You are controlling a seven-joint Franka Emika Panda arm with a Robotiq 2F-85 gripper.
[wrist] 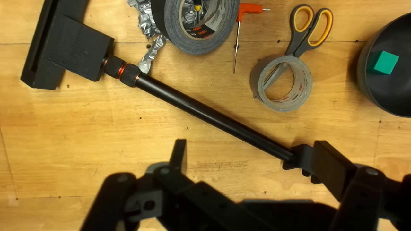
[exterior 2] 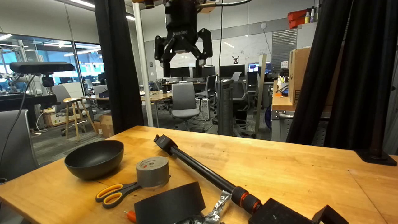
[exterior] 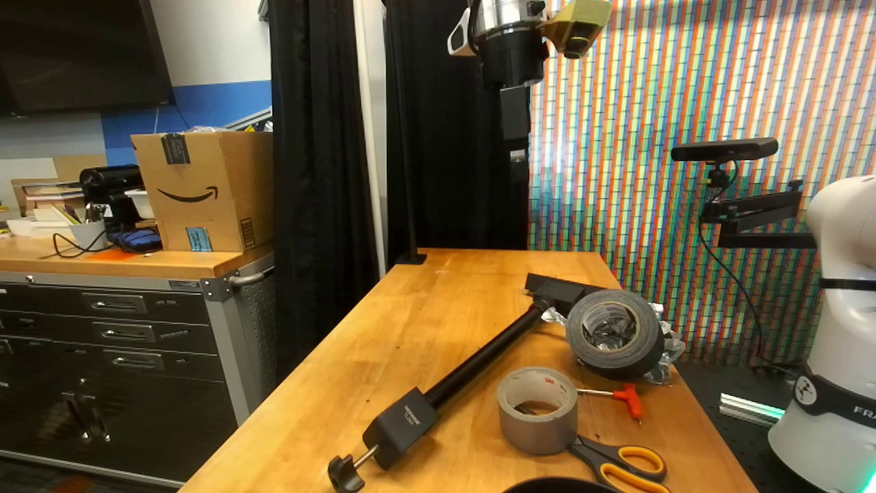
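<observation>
High above the table, my gripper (exterior 2: 182,71) stands open with nothing between its fingers. Below it a black pole with clamp (wrist: 215,117) lies slantwise across the wood. A grey tape roll (wrist: 304,90) rests over one blade of the scissors (wrist: 302,42), whose handles are orange and black. A larger dark tape roll (wrist: 227,19) lies tilted on crumpled foil (wrist: 147,17). Beside it is a red-handled hex driver (wrist: 249,7). The black bowl (wrist: 400,90) at the wrist view's right edge holds a green cube (wrist: 386,63); exterior view 2 shows the bowl (exterior 2: 95,160) without the cube visible.
Bare wood (exterior 2: 298,164) stretches over the far part of the table. A thin black stand (exterior 2: 375,155) is at its edge. Dark curtains (exterior: 328,164) hang alongside, and a camera on a black arm (exterior: 723,150) is beyond the other side.
</observation>
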